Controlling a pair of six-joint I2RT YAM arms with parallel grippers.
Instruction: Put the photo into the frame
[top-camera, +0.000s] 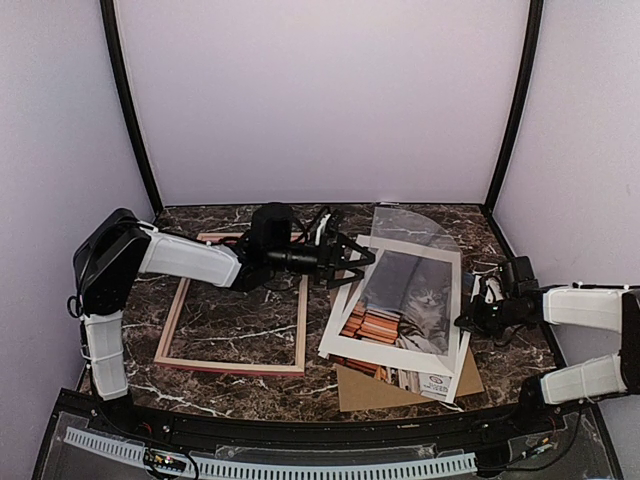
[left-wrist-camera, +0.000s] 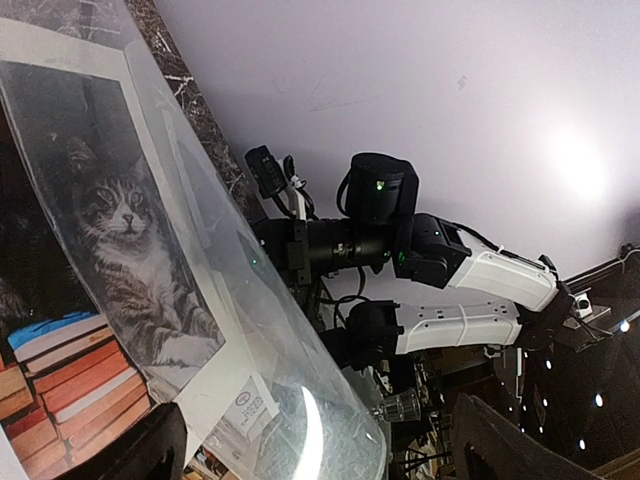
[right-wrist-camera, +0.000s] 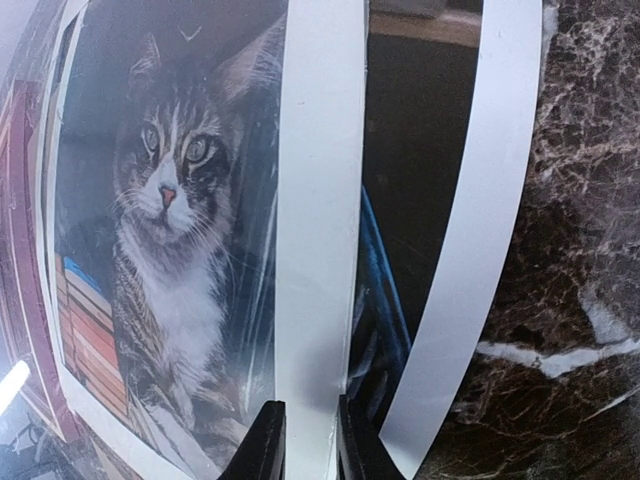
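Note:
The photo (top-camera: 425, 305), a cat beside orange book spines, lies at the right of the table among white mats (top-camera: 385, 352). A clear sheet (top-camera: 418, 226) overlaps them and sticks out at the back; it arches across the left wrist view. The empty wooden frame (top-camera: 302, 330) lies at the left. Over the mats' upper left edge my left gripper (top-camera: 362, 262) stands open. My right gripper is at the mats' right edge, its fingers (right-wrist-camera: 268, 440) apart over a white mat strip. Whether they touch the strip is unclear.
Brown board (top-camera: 372, 395) shows below the mats at the front. Inside the wooden frame the dark marble tabletop (top-camera: 240, 325) is bare. Walls close in the table at the back and sides.

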